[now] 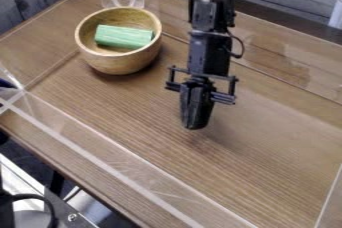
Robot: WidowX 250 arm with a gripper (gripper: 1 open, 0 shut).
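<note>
My black gripper [195, 112] hangs low over the middle of the wooden table, pointing down, its fingertips close together with nothing seen between them. To its left and behind it stands a round wooden bowl [114, 58] holding a pale green block [123, 37]. The gripper is apart from the bowl.
The table [160, 177] is clear in front of the gripper and to its right. Strips of clear tape cross its left part. A grey wall is at the back, and black cables [27, 205] lie off the table at the lower left.
</note>
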